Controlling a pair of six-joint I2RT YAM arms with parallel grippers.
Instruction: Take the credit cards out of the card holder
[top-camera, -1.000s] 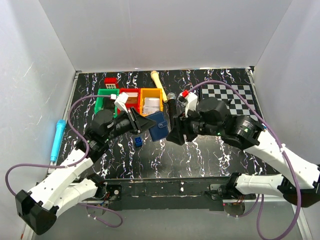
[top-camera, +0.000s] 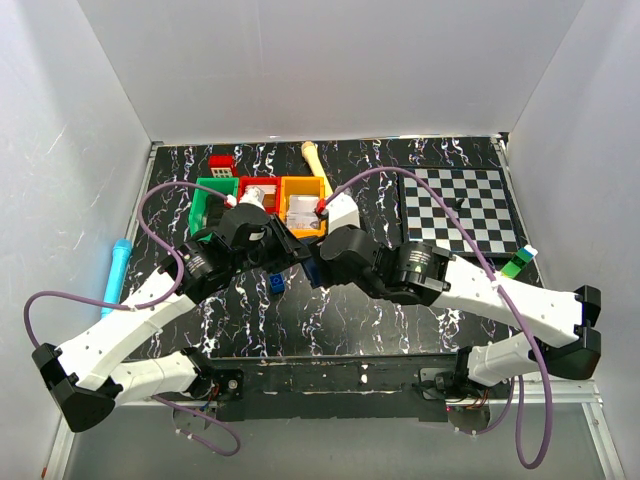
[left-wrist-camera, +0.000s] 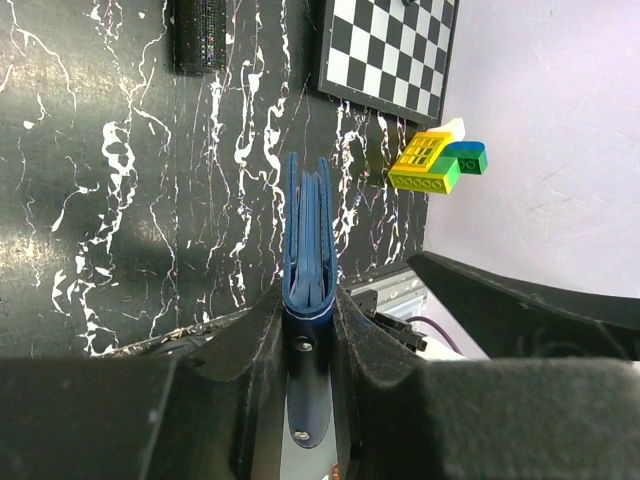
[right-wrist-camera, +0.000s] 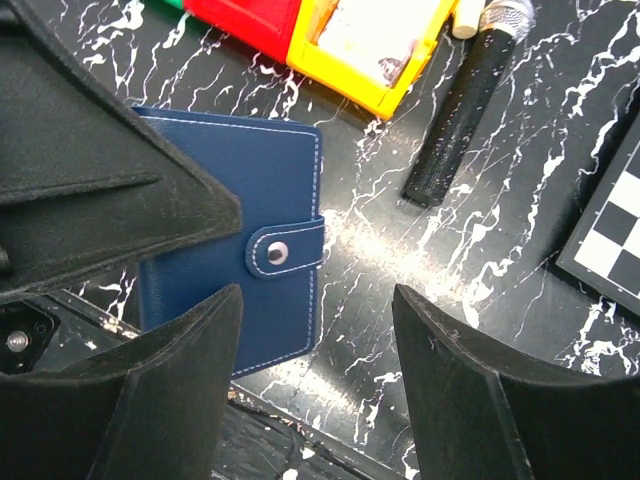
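Observation:
A dark blue card holder (right-wrist-camera: 285, 290) with a snap strap is held up above the table. My left gripper is shut on it, one finger (right-wrist-camera: 130, 190) lying across its face in the right wrist view. Edge-on in the left wrist view, the card holder (left-wrist-camera: 310, 240) shows several layers at its upper end; single cards cannot be told apart. My right gripper is open, its left fingertip in front of the holder's lower left part and nothing seen gripped. In the top view the right gripper (top-camera: 318, 262) mostly covers the holder.
Green, red and orange bins (top-camera: 302, 183) stand behind the grippers. A dark microphone (right-wrist-camera: 465, 110) lies beside them, with a chessboard (top-camera: 458, 208) to the right. A small blue block (top-camera: 276, 284) sits on the table, whose front middle (top-camera: 370, 325) is clear.
My right gripper has moved left to the card holder, now covering it in the top view.

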